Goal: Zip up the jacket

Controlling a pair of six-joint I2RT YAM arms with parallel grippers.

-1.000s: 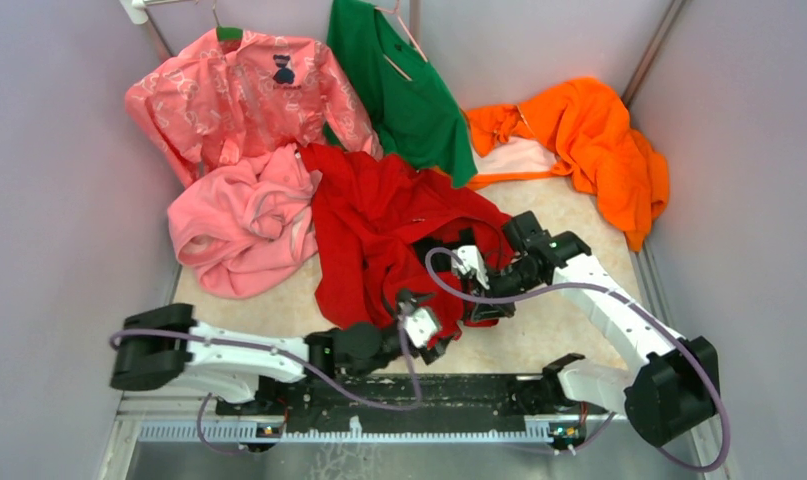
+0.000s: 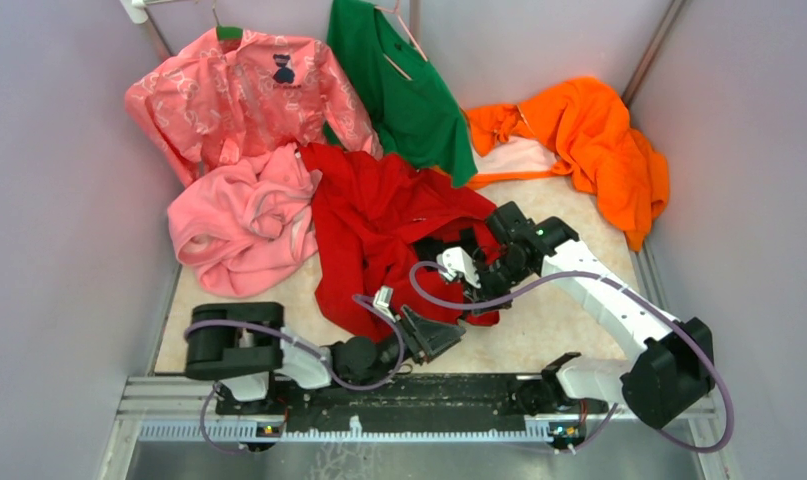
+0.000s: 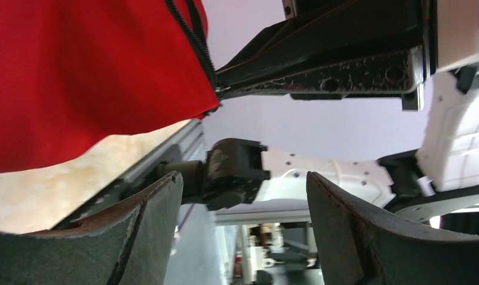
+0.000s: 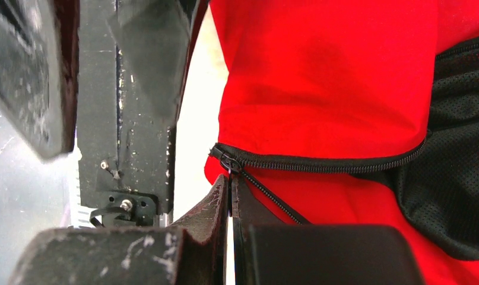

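Observation:
The red jacket (image 2: 369,220) lies crumpled mid-table with black lining showing. In the right wrist view its zipper (image 4: 332,165) runs to a slider (image 4: 230,162) at the hem corner, where two tracks meet. My right gripper is shut on what looks like the zipper pull at that slider. My left gripper is open and empty in its wrist view, just short of the jacket's hem corner, close by the right gripper in the top view (image 2: 434,335).
A pink fleece (image 2: 239,225) lies left, an orange garment (image 2: 604,160) right. A patterned pink jacket (image 2: 239,100) and green top (image 2: 399,100) hang behind. Bare table (image 2: 569,320) shows at the right and along the front edge.
My left gripper has moved right and turned, coming closer to the hem beside my right gripper. My right gripper has shifted slightly left and up in the top view.

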